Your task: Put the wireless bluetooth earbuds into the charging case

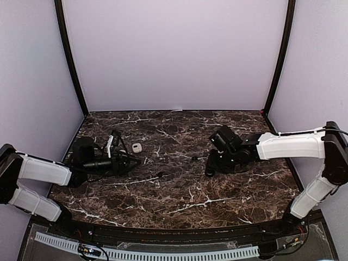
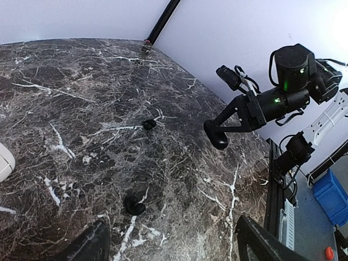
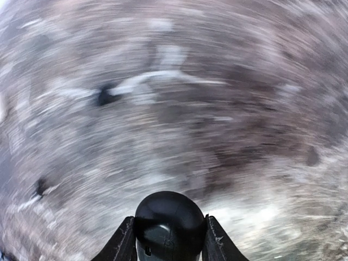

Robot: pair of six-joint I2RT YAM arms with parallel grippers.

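My right gripper is shut on the black charging case, which hangs above the marble table; it also shows in the left wrist view as a dark oval (image 2: 216, 136). Two small black earbuds lie on the table: one (image 1: 160, 174) left of centre, the other (image 1: 194, 158) farther back, nearer the right gripper. My left gripper (image 1: 133, 162) stands open at the left, with nothing visible between its fingers. The right wrist view is blurred.
A small white square object (image 1: 137, 147) lies at the back left. The middle and back of the marble table (image 1: 179, 130) are otherwise clear. Walls border the table at the sides and back.
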